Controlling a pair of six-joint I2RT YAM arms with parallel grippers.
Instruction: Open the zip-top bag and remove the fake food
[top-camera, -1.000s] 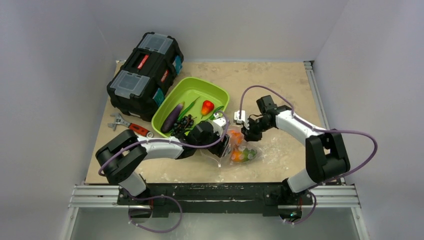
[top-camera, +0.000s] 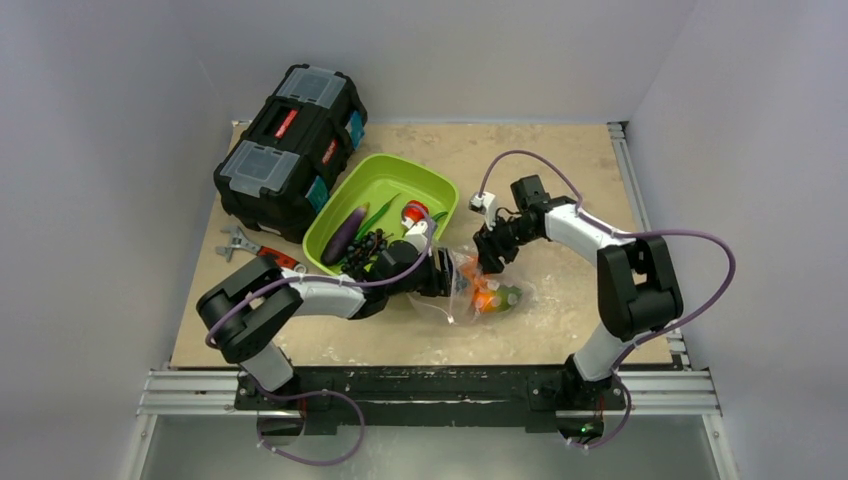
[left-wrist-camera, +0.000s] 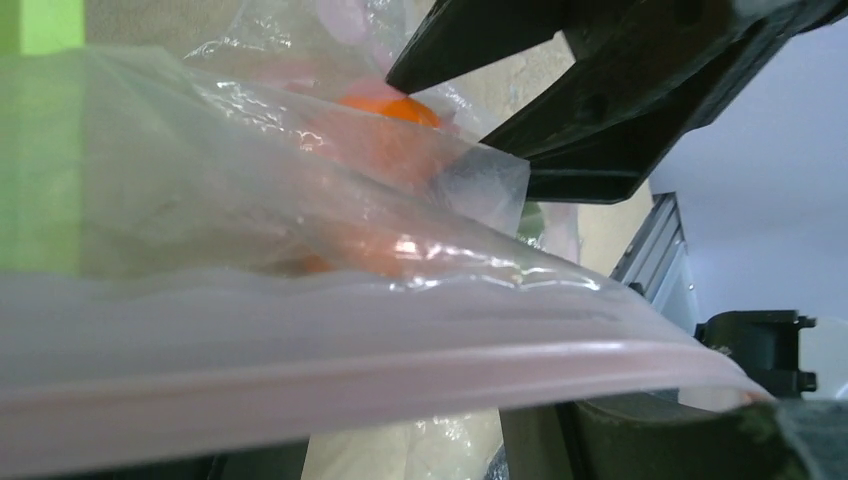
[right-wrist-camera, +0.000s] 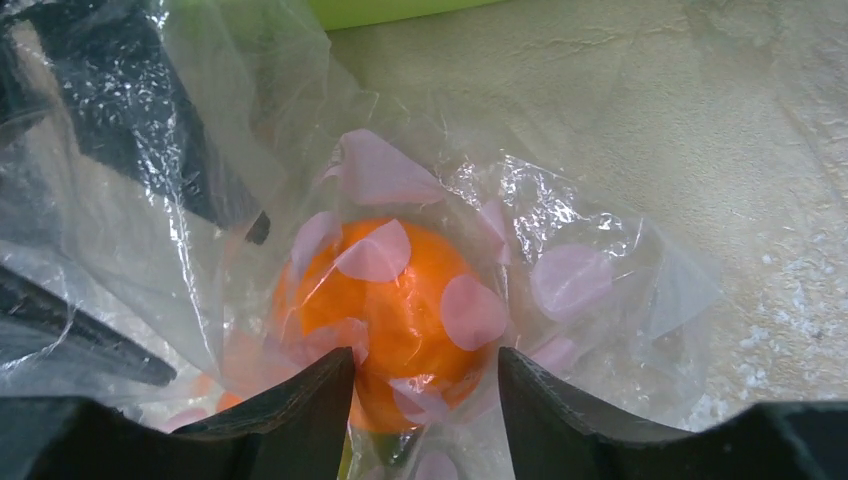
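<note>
The clear zip top bag (top-camera: 450, 305) lies on the table right of the green bin, with orange fake food (right-wrist-camera: 400, 300) and a green piece (top-camera: 506, 296) inside. My left gripper (top-camera: 438, 275) is at the bag's mouth, whose plastic rim spans the left wrist view. My right gripper is part open over the orange piece, plastic film between and around its fingertips; whether it touches the food I cannot tell.
The green bin (top-camera: 350, 180) holds an eggplant, grapes and other produce. A black toolbox (top-camera: 290, 150) and a wrench (top-camera: 280, 258) are at the left. The table is clear at back right.
My right gripper has moved slightly toward the back of the table since a second ago. My left gripper has shifted slightly up and toward the back, and the bag has shifted slightly toward the back too.
</note>
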